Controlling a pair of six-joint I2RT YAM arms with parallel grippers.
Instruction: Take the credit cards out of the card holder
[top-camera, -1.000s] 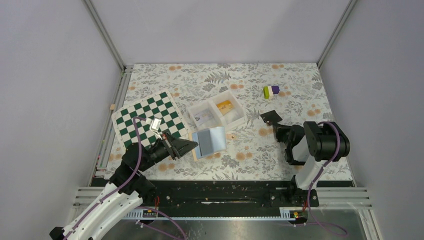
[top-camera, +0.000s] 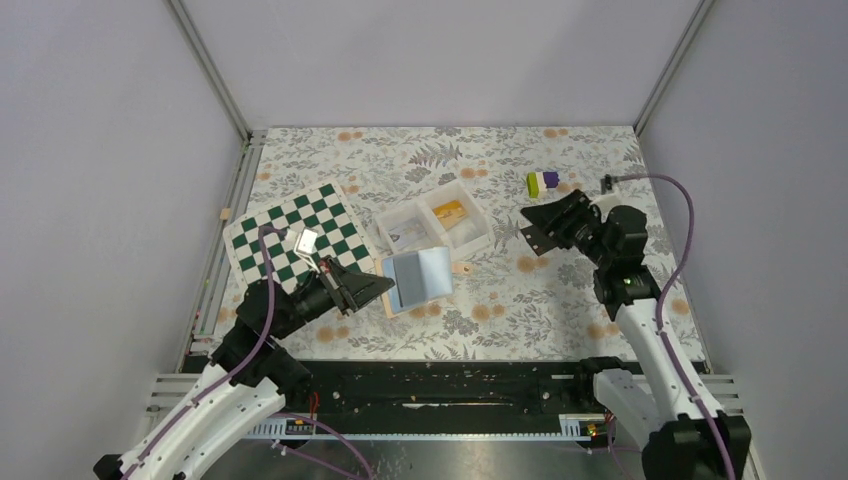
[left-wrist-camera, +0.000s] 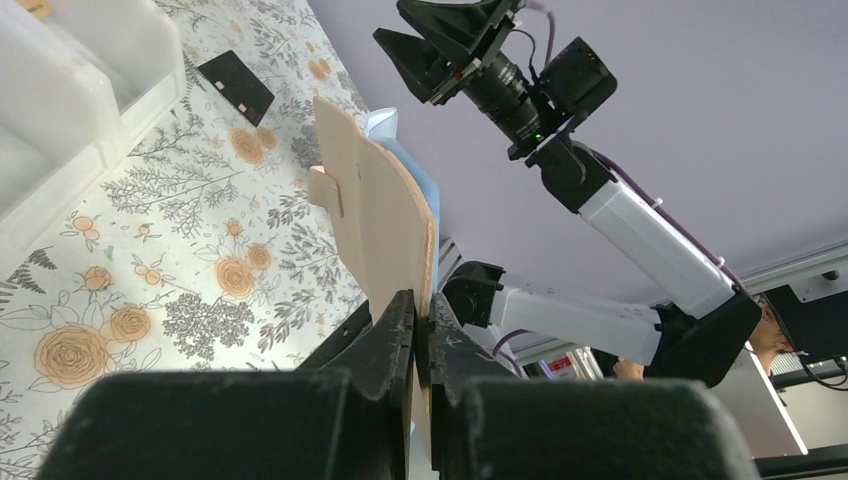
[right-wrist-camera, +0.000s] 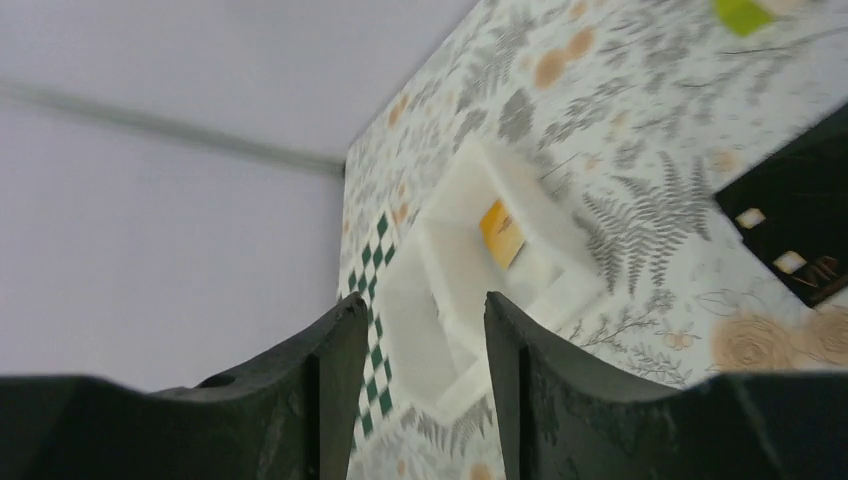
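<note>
My left gripper (top-camera: 370, 292) is shut on the beige card holder (left-wrist-camera: 370, 215), which stands open with pale blue sleeves (top-camera: 420, 276) facing up in the top view. A black card (top-camera: 534, 236) lies flat on the table at the right, also seen in the left wrist view (left-wrist-camera: 235, 85). My right gripper (top-camera: 545, 208) is raised above and near that card; nothing shows between its fingers in its blurred wrist view, and they stand apart.
A white two-compartment tray (top-camera: 480, 225) with cards inside sits behind the holder. A checkered board (top-camera: 295, 220) lies at left, a green and purple object (top-camera: 543, 182) at back right. The right-front table is clear.
My right arm has risen and swung from low at the card's near corner toward the back, over the card. The left gripper and holder are nearly unmoved, shifted very slightly.
</note>
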